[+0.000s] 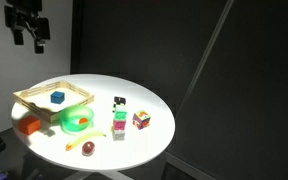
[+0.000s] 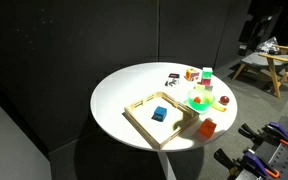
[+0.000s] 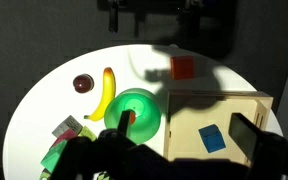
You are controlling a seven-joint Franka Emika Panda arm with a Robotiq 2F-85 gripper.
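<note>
My gripper [image 1: 29, 46] hangs high above the left side of the round white table, its two fingers wide apart and nothing between them. In the wrist view the dark fingers [image 3: 249, 140] frame the scene from above. A blue cube [image 3: 212, 138] lies inside the shallow wooden tray [image 3: 219, 95]. Beside the tray, an orange-red block [image 3: 182, 67] rests on the table. The green bowl [image 3: 144, 103] has a small red item [image 3: 132, 117] in it. A yellow banana [image 3: 105, 93] and a dark red round fruit [image 3: 83, 83] lie near the bowl.
Several coloured blocks [image 1: 120, 124] stand stacked beyond the bowl, with a multicoloured cube [image 1: 141, 119] beside them and a small black-and-white item [image 1: 120, 101] behind. Much of the white table [image 2: 114, 91] is bare. A chair [image 2: 269, 62] stands off the table.
</note>
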